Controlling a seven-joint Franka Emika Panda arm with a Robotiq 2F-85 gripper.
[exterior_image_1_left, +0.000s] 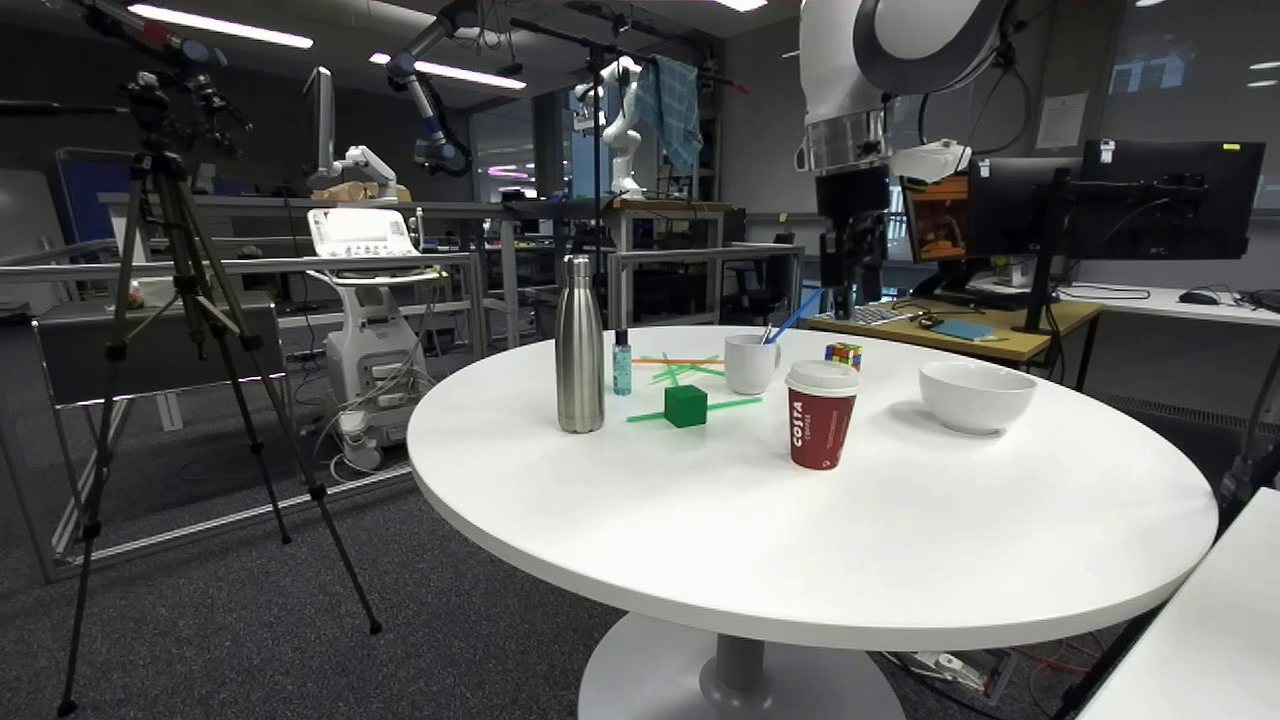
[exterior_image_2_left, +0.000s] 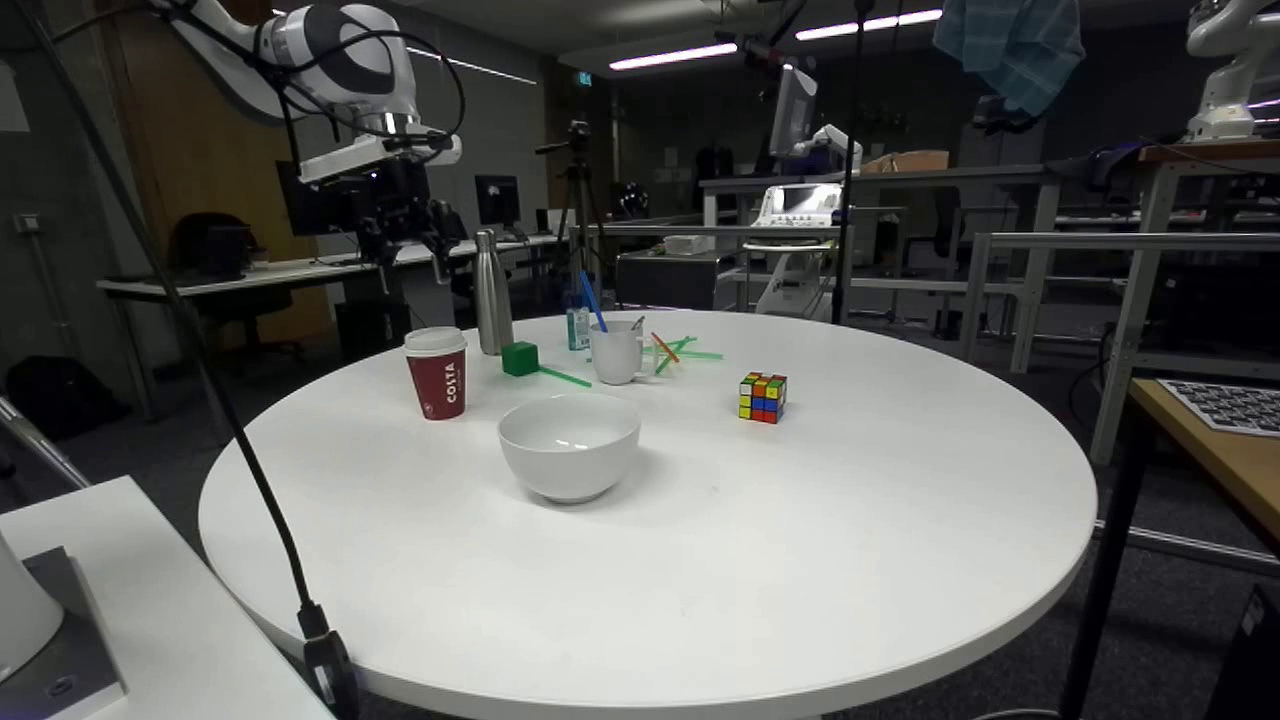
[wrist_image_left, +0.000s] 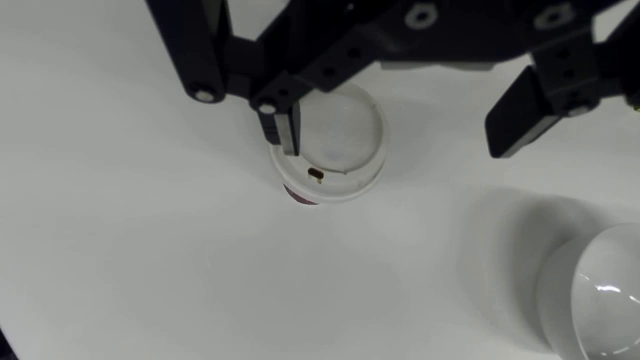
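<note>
My gripper is open and empty, its two dark fingers spread wide. It hangs in the air well above the round table, fingers pointing down, as exterior view 1 shows. Below it stands a red Costa paper cup (exterior_image_1_left: 821, 430), upright with a white lid. In the wrist view the cup's lid (wrist_image_left: 339, 135) appears between the fingers, nearer the left one, which covers part of its edge. A white bowl (wrist_image_left: 609, 300) lies at the lower right there, partly cut off.
On the table (exterior_image_2_left: 768, 564) are a steel bottle (exterior_image_1_left: 579, 348), a small teal bottle (exterior_image_1_left: 621, 366), a green block (exterior_image_1_left: 685, 406), a white mug (exterior_image_1_left: 750, 364) holding a blue stick, loose green sticks and a puzzle cube (exterior_image_2_left: 762, 397). The near side of the table is clear.
</note>
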